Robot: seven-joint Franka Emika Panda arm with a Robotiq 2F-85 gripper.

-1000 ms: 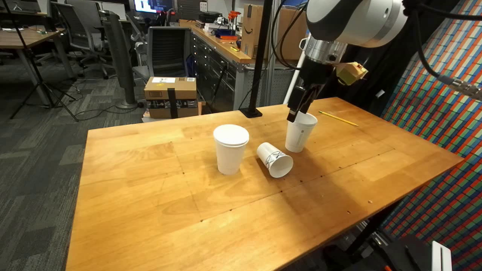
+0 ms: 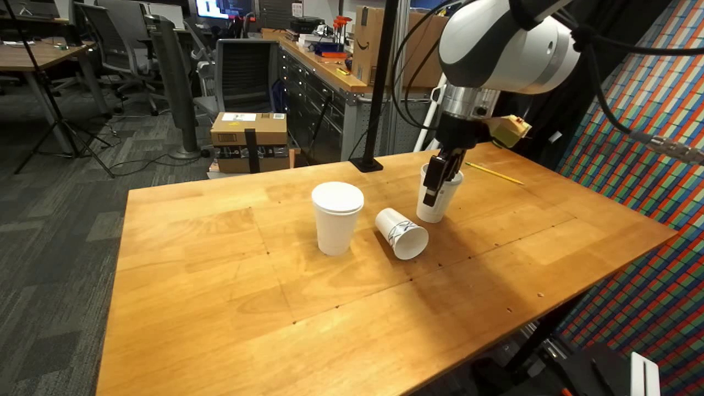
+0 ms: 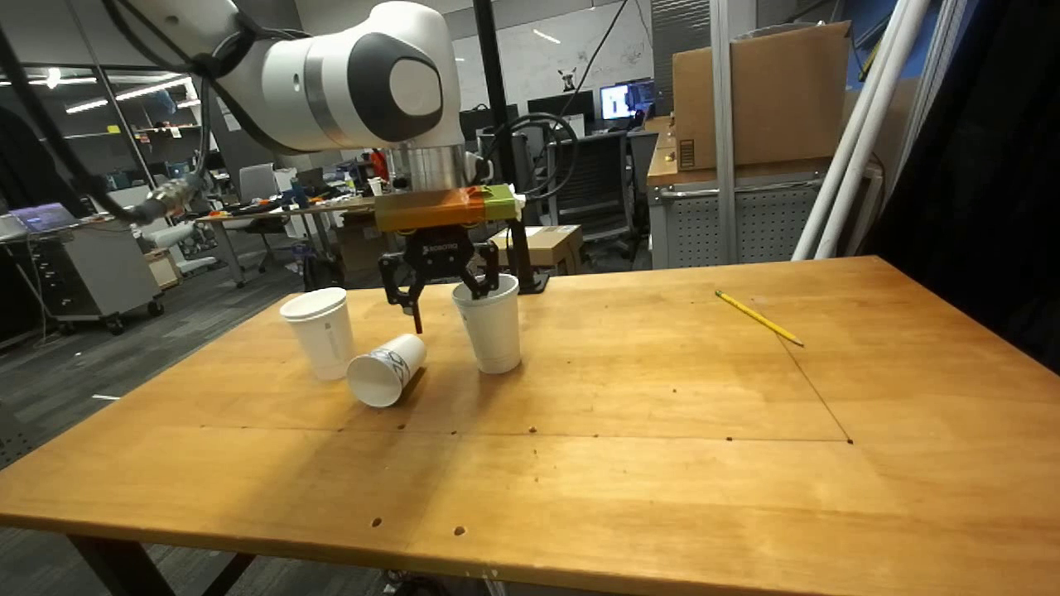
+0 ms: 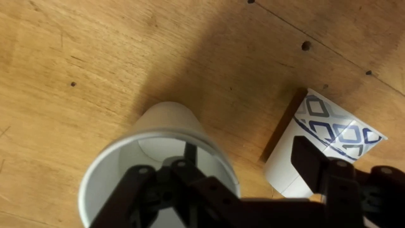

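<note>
An open white paper cup [image 3: 493, 343] stands upright on the table. My gripper [image 3: 450, 312] straddles its near wall from above: one finger reaches down inside the cup and the other hangs outside. In the wrist view a gap shows between the fingers, with the cup's rim [image 4: 161, 133] passing through it. The fingers are not closed on the wall. Beside the outer finger, a smaller white cup [image 4: 290, 167] with a blue and grey diamond pattern lies on its side. Farther over, a tall white cup with a white lid [image 2: 335, 227] stands upright.
A yellow pencil [image 3: 760, 318] lies near the back of the wooden table [image 2: 218, 310]. A black post [image 2: 373, 99] rises from the table's back edge. The front of the table is clear.
The gripper has come down, bringing one finger into the upright cup; before, its fingers were higher, at about rim level. All three cups stay where they were.
</note>
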